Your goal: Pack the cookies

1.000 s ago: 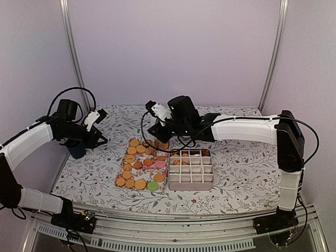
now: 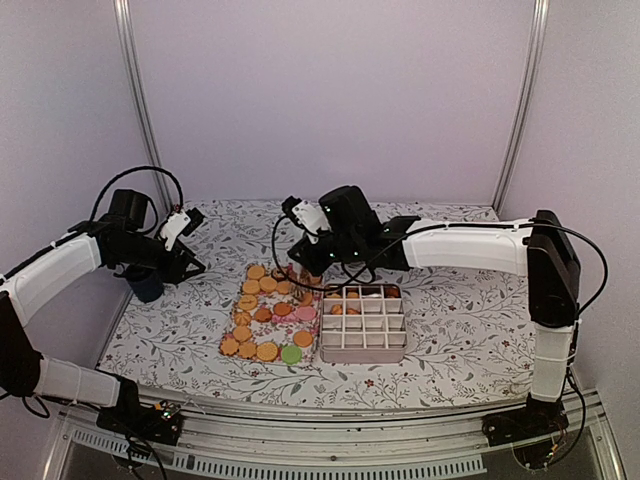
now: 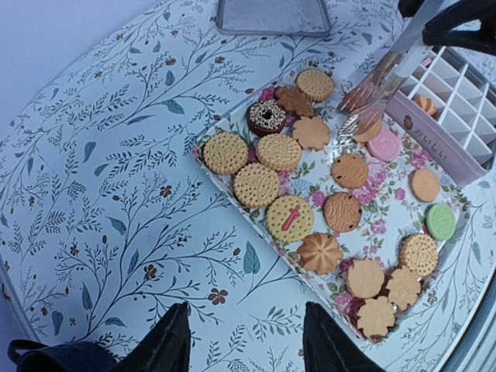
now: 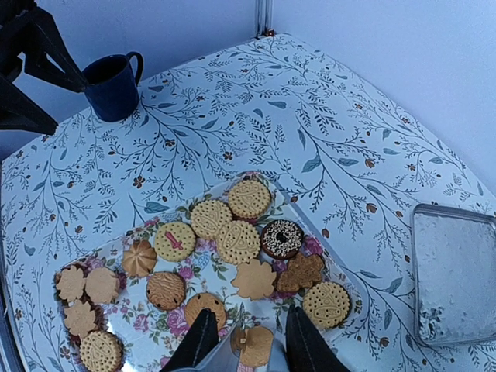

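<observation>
Several cookies, among them a sprinkled ring (image 3: 267, 116), a pink round (image 3: 385, 145) and a green round (image 3: 441, 222), lie on a floral tray (image 3: 391, 190). To the tray's right stands a pale divided box (image 2: 362, 354), with cookies in some of its back compartments. My right gripper (image 2: 306, 266) is shut on clear tongs (image 3: 397, 74), above the tray's back right part. The tong tips are at a tan cookie (image 4: 254, 346); whether they grip it, I cannot tell. Away to the left, my left gripper hangs open and empty.
A dark blue mug (image 4: 112, 87) stands at the table's left edge. Behind the cookies lies a flat grey metal tray (image 3: 273, 17). Patterned table surface is free between the mug and the cookies, and right of the divided box.
My right gripper has come down and slightly right with the tongs. The left arm stays in place.
</observation>
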